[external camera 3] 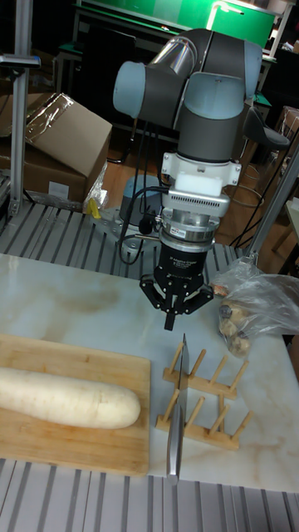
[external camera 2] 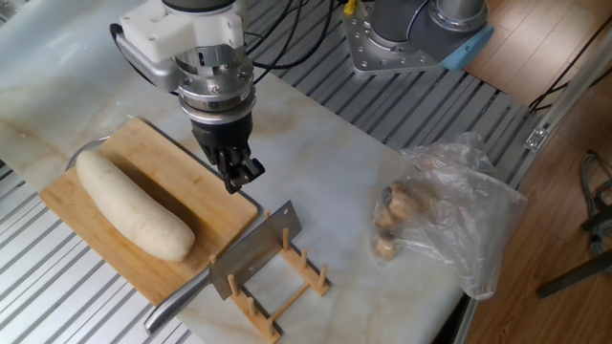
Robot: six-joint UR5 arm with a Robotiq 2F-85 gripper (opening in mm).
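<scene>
My gripper [external camera 3: 169, 319] hangs in the air above the table, its black fingers drawn together and nothing showing between them. In exterior view 2 the gripper [external camera 2: 239, 182] appears near the right corner of the cutting board, above and behind the cleaver. The cleaver [external camera 2: 256, 250] stands on edge in a wooden peg rack [external camera 2: 296, 291], its metal handle [external camera 2: 179, 301] pointing to the near left. A wooden cutting board [external camera 2: 215, 196] bears a long, pale, peeled vegetable [external camera 2: 134, 205]. In exterior view 3 the cleaver [external camera 3: 179, 403] is apart from my gripper, nearer that camera.
A clear plastic bag [external camera 2: 464, 220] holding brown lumps [external camera 2: 402, 205] lies on the right of the marble-look table. Bare tabletop [external camera 2: 330, 162] lies between my gripper and the bag. Cables [external camera 2: 301, 57] run behind the arm.
</scene>
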